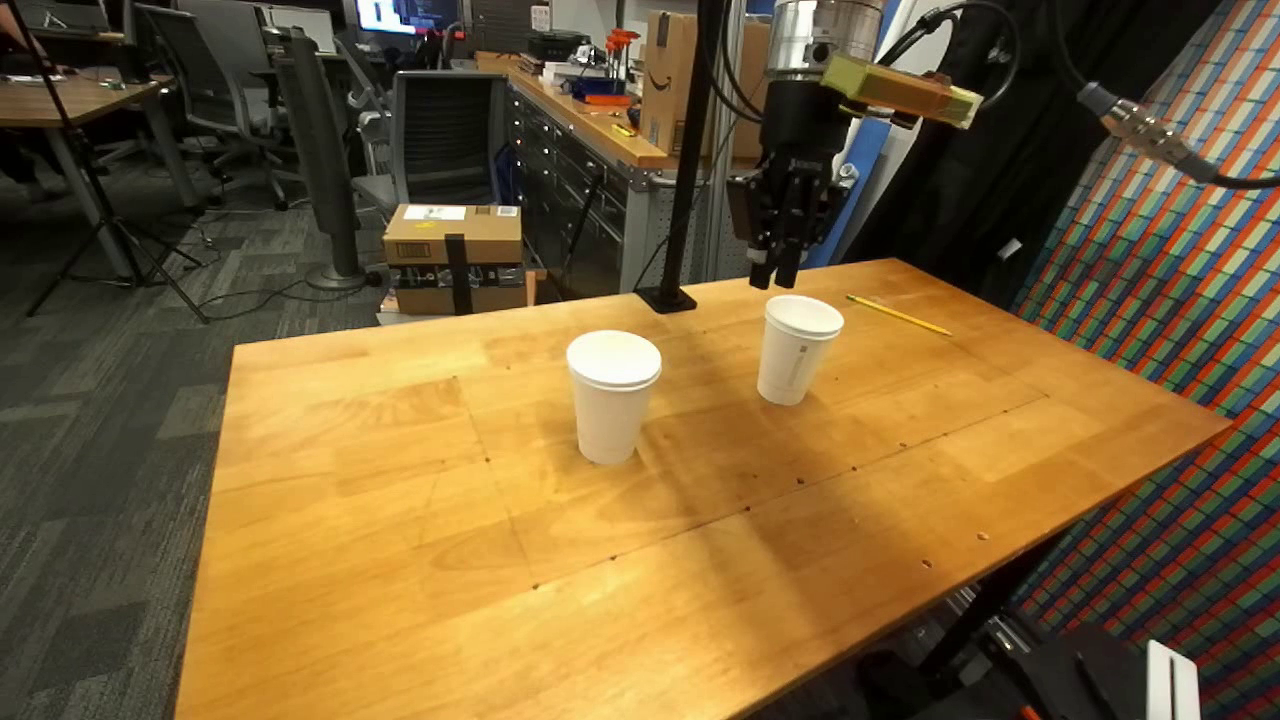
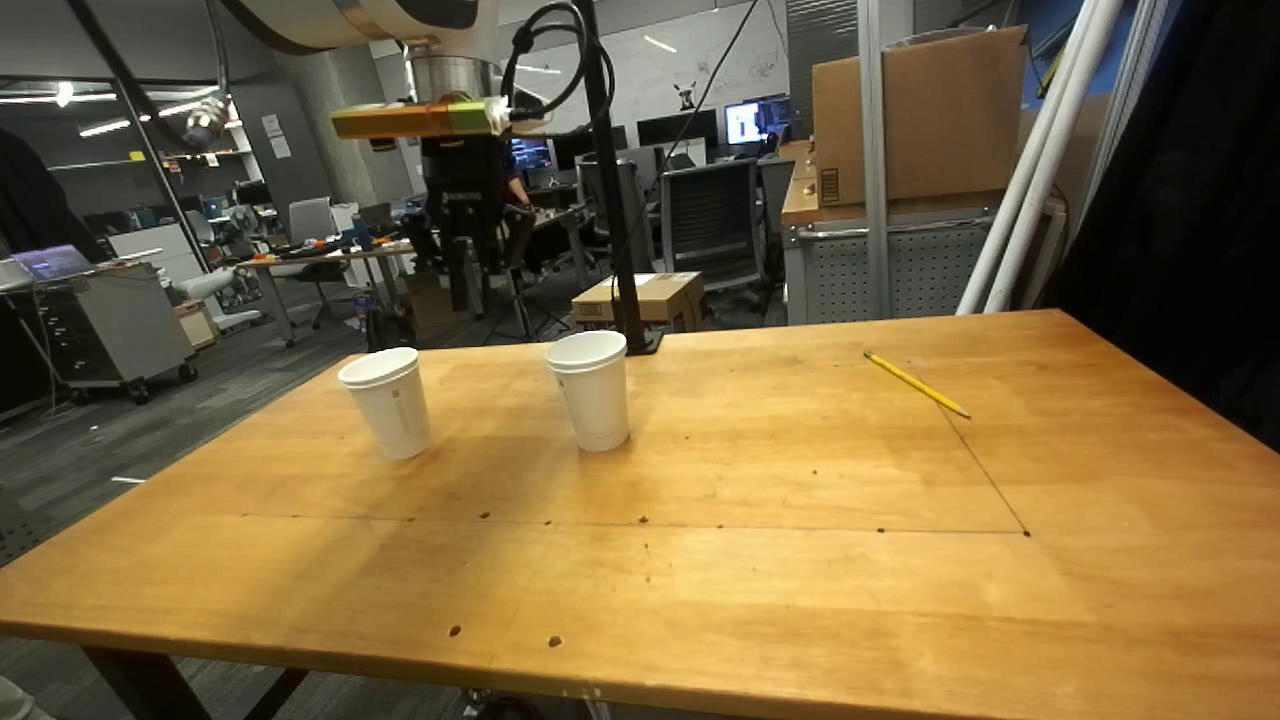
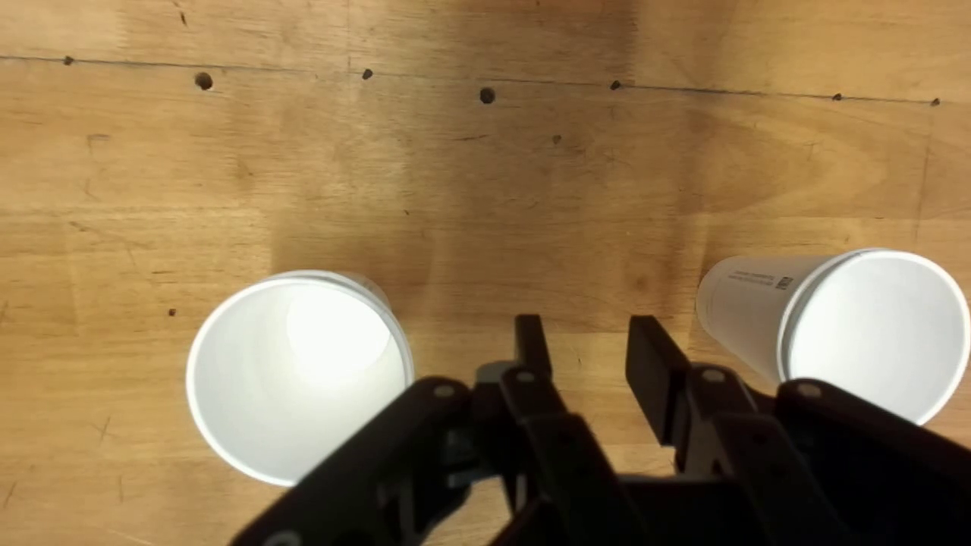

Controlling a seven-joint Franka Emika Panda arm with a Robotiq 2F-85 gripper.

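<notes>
Two white paper cups stand upright and apart on the wooden table. One cup [image 1: 608,414] is at the left in both exterior views and at the right in the wrist view, where its top [image 3: 878,337] looks plain white. The other cup [image 1: 792,358] stands nearer the pencil; its empty inside [image 3: 273,382] shows at the left of the wrist view. My gripper [image 1: 774,274] hangs above the table's far side, pointing down. Seen from the wrist, the gripper is open, its fingertips between the two cups with only bare wood below.
A yellow pencil [image 2: 917,384] lies on the table, to the right in both exterior views. A black post [image 1: 667,299] rises from the far edge. The table's front and left parts [image 1: 360,540] are otherwise clear.
</notes>
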